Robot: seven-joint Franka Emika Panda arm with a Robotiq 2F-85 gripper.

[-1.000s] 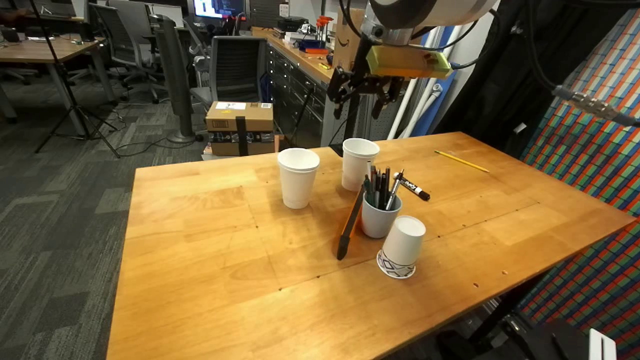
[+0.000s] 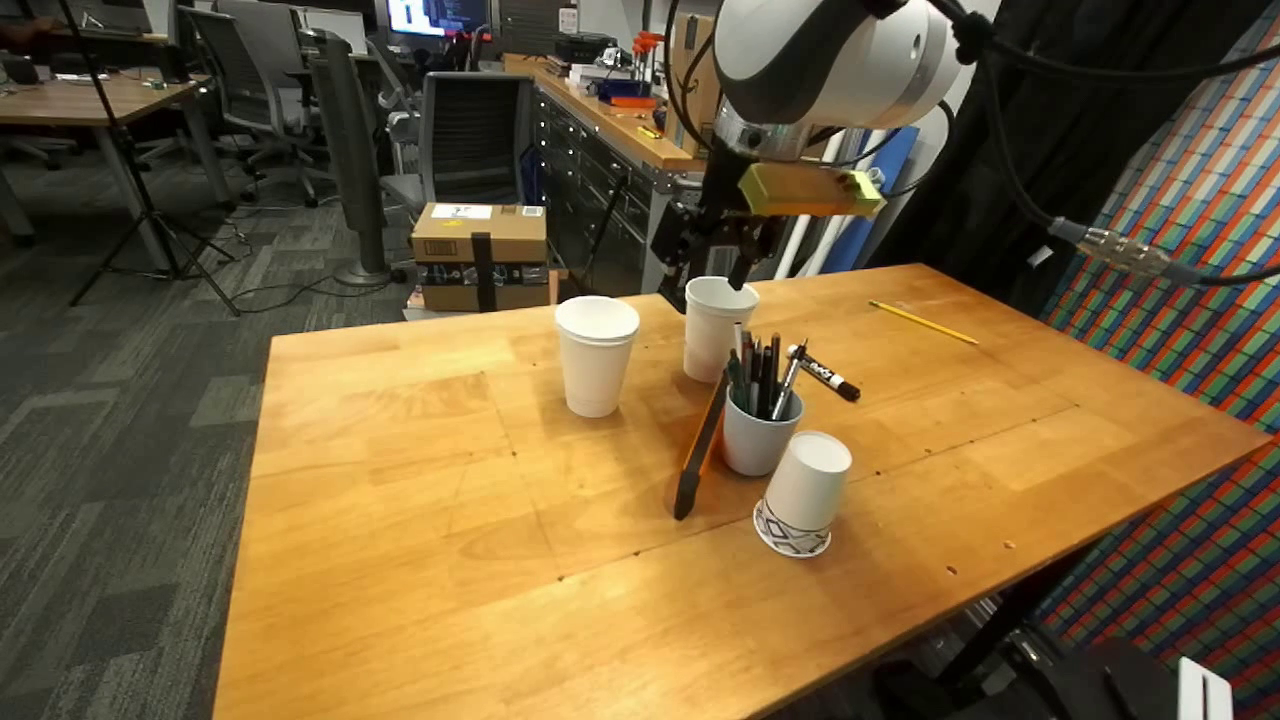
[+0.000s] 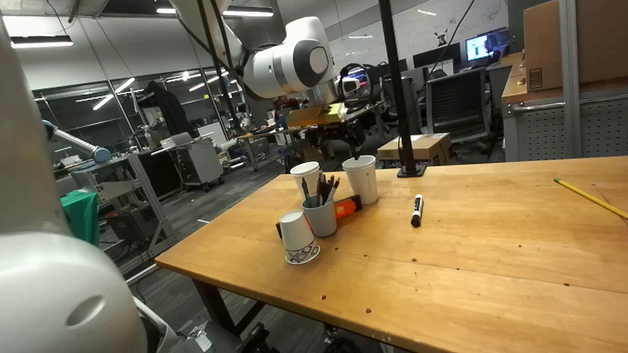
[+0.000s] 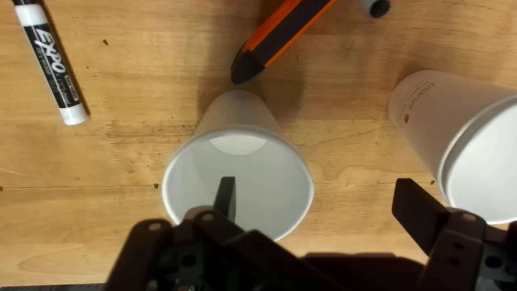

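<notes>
Two upright white paper cups stand open-mouthed on the table: the back cup (image 2: 715, 338) and the other cup (image 2: 594, 372), to its left. My gripper (image 2: 708, 278) is pointed down over the back cup, open and empty. In the wrist view, one finger (image 4: 225, 196) overlaps the back cup's mouth (image 4: 261, 177); the other finger (image 4: 419, 213) lies between the two cups, near the rim of the other cup (image 4: 453, 131). Whether the first finger dips below the rim, I cannot tell.
A pen-filled grey cup (image 2: 758, 442), an orange-and-black tool (image 2: 703, 446) and an upside-down patterned cup (image 2: 807, 486) stand close in front. A marker (image 3: 417, 211) and a yellow pencil (image 3: 588, 197) lie to one side. The table's left part (image 2: 396, 516) is clear.
My gripper has come down from above the cups to the height of the back cup's rim. The cups and other table items have stayed put.
</notes>
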